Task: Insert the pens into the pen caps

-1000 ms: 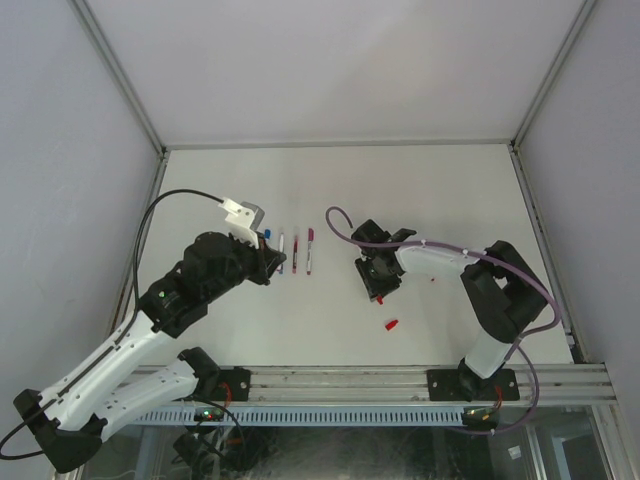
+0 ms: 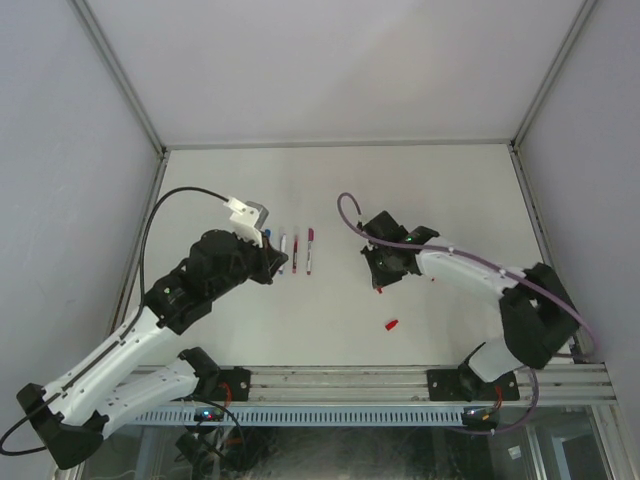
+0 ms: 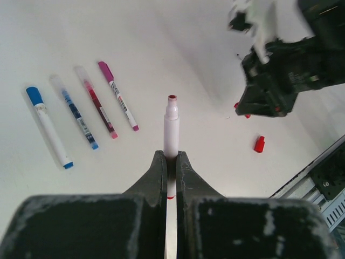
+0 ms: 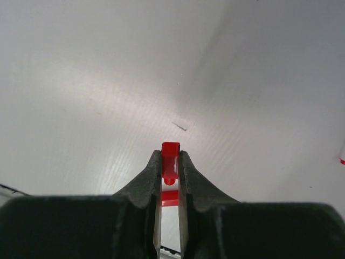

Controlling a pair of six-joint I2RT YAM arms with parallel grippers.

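A white uncapped marker with a dark red tip is gripped upright in my left gripper, tip pointing away from the fingers. In the right wrist view a small red cap sits between the closed fingertips of my right gripper, lifted off the table. That cap also shows below the right gripper in the top view. A second red cap lies loose on the table nearer the front edge. The two grippers stand well apart, left of centre and right of centre.
Lying in a row left of centre are a blue-capped white marker, a blue pen, a red pen and a magenta-capped pen. The back of the table and the strip between the pens and the right gripper are bare.
The right gripper's arm has shifted slightly right. The left arm and its marker have hardly moved; the loose cap stays put.
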